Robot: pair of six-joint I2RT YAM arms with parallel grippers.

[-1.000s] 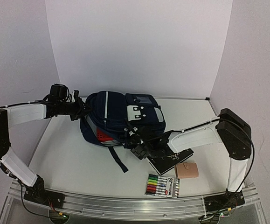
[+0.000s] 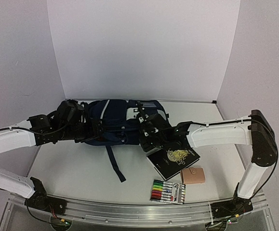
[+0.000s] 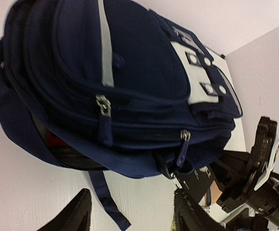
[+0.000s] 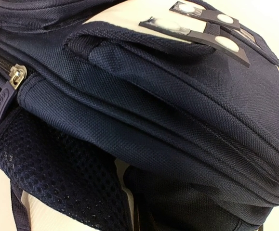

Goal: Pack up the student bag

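Note:
A navy student bag (image 2: 117,113) lies on its back on the table with its front pocket up. In the left wrist view, its lower edge gapes a little, with something red (image 3: 55,139) inside. My left gripper is open at the bag's near left side, fingers wide apart and only table and a loose strap between them. The right gripper (image 2: 148,137) is against the bag's near right side; its fingertips are hidden in the right wrist view, so its grip cannot be read. A black book (image 2: 170,166), a pink wallet (image 2: 193,175) and a marker set (image 2: 167,192) lie to the front right.
A loose strap (image 2: 115,166) trails from the bag over the table's front. White walls (image 2: 139,48) stand behind and at both sides. Free table lies at the front left and far right. The right forearm (image 2: 219,134) passes over the table behind the book.
My left gripper has come forward and right from the bag's far left corner. The bag's left side has sunk and its gap narrowed. The right gripper has shifted slightly back, uncovering more of the book.

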